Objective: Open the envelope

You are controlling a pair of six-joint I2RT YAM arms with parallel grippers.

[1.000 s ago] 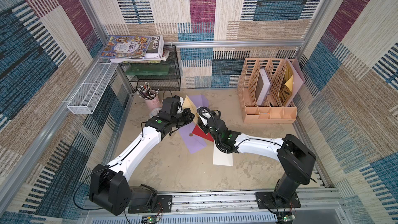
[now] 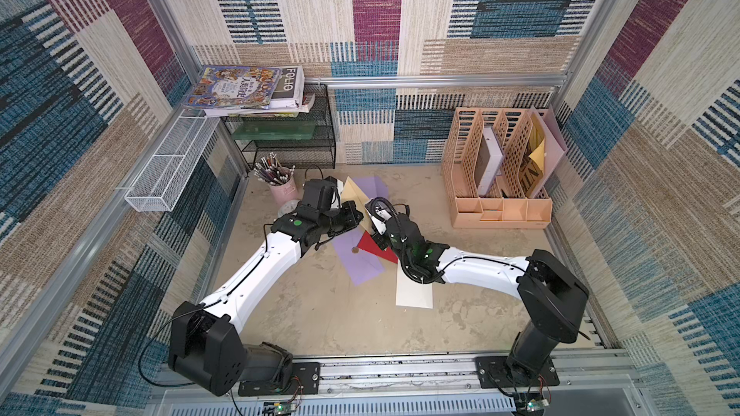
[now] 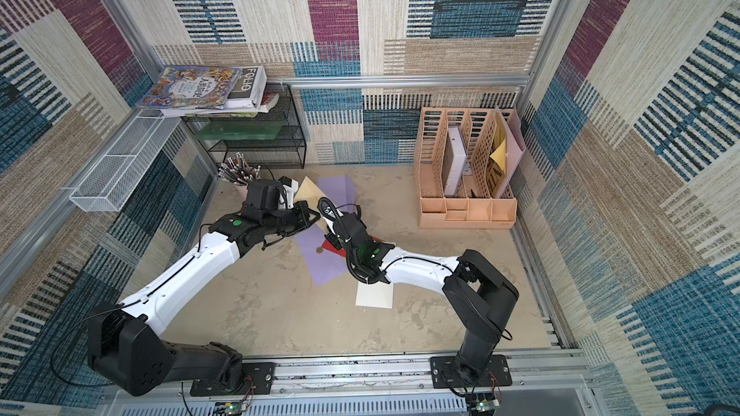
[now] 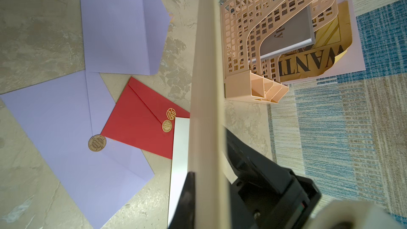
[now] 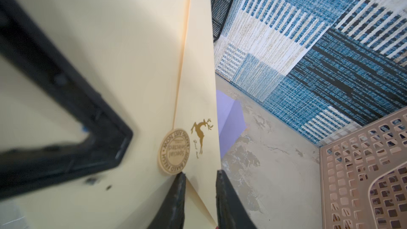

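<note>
A cream envelope (image 2: 353,194) with a gold deer and round seal (image 5: 173,152) stands raised between the arms. My left gripper (image 2: 354,214) is shut on it; in the left wrist view its edge runs blurred through the middle. My right gripper is part open, its fingertips at the flap's edge just below the seal, where the flap casts a shadow. Beneath lie lilac envelopes (image 4: 55,131), a red envelope (image 4: 135,123) and a white envelope (image 2: 414,291).
A peach file organiser (image 2: 493,214) stands at the back right. A pen cup (image 2: 281,188), wire shelves (image 2: 273,148) with books and a white basket (image 2: 154,192) are at the left. The table's front is clear.
My right gripper has shifted very slightly at the cream envelope; otherwise the arms look nearly still.
</note>
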